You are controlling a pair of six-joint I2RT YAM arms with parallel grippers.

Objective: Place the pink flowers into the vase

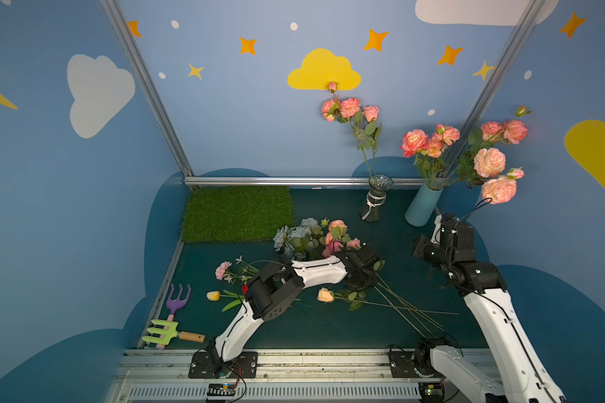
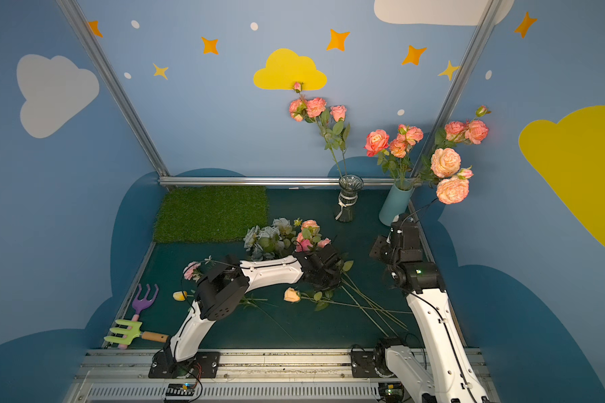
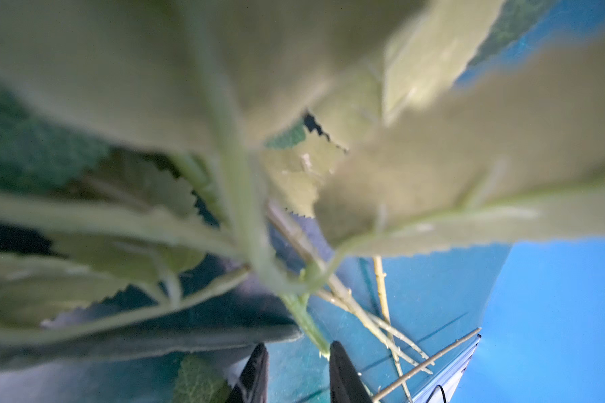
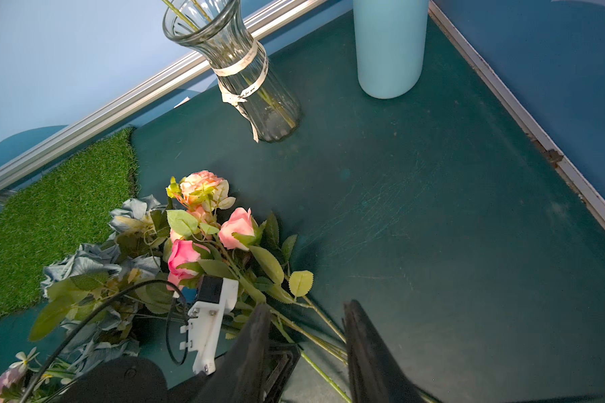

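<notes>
Pink flowers lie on the dark green table among several stems, beside blue-grey flowers. My left gripper is down over their leaves, its fingers apart; a green stem runs close to the gap, and whether it passes between them is unclear. A clear glass vase with a white ribbon stands at the back, a pink-flower spray in it. The light blue vase to its right holds pink flowers too. My right gripper hangs open and empty at the right, in front of the blue vase.
Blue-grey flowers touch the pink bunch. A peach rose lies nearer the front. Grass mat is at back left, with purple and green forks at front left. Table right of the bunch is clear.
</notes>
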